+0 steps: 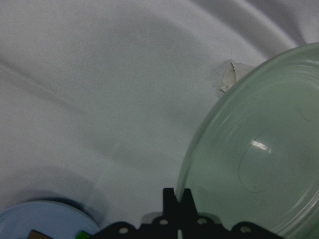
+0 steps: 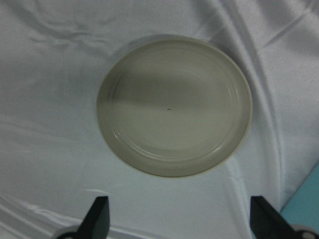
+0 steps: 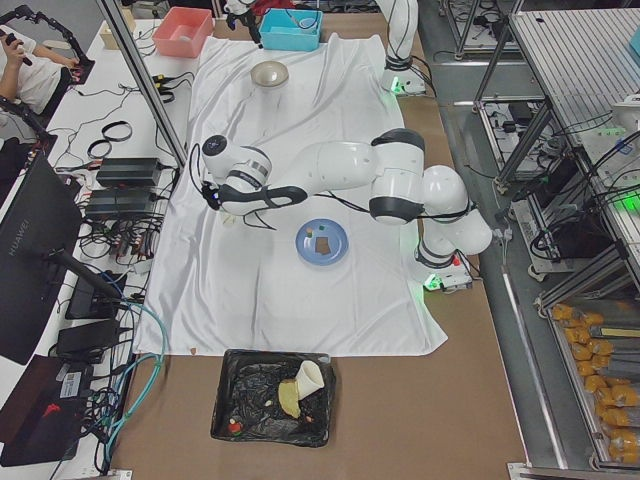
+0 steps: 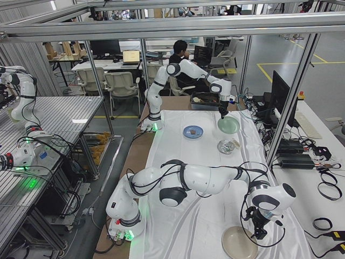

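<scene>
A pale green plate (image 4: 228, 124) is at my left gripper, whose fingertips are together at its rim in the left wrist view, shut on that rim. A blue plate (image 3: 321, 255) with a brown piece on it lies nearby on the white cloth. My right gripper is open above an empty beige plate (image 2: 172, 119). A crumpled silvery item (image 4: 226, 146) lies between the plates in the camera right view.
A black bin (image 3: 260, 420) with scraps stands on the brown table beyond the cloth's edge. A blue bin (image 3: 290, 35) and pink bin (image 3: 180, 40) are at the far end. The cloth's middle is largely clear.
</scene>
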